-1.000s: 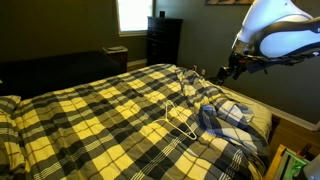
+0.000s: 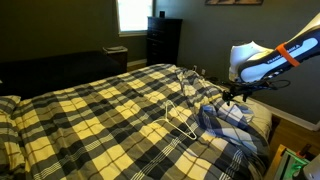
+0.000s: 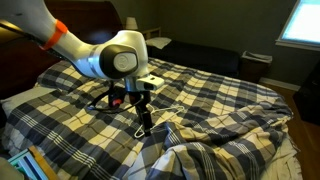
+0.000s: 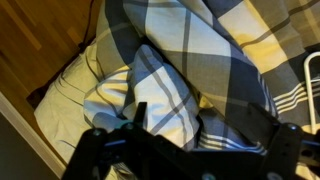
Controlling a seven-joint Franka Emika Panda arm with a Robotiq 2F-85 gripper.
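A plaid blanket (image 2: 95,125) covers the bed, its near right part bunched into folds (image 2: 232,113) of blue, white and grey. Above those folds hangs my gripper (image 2: 229,98), pointing down. In the wrist view the gripper is open, the fingers wide apart over a rumpled fold (image 4: 165,95), with nothing visibly held. Whether the fingertips touch the cloth cannot be told. A white wire hanger (image 2: 180,124) lies on the flat part of the blanket; part of the hanger (image 4: 309,85) shows at the wrist view's right edge.
A pale sheet (image 4: 66,112) is bare at the bed's corner, beside the wooden floor (image 4: 40,35). A dark dresser (image 2: 164,40) and a window (image 2: 135,15) are at the back. Much of the bed is clear.
My arm has come down and slightly left in exterior view 1, from well above the bunched blanket to close over it. The blanket and hanger look unmoved.
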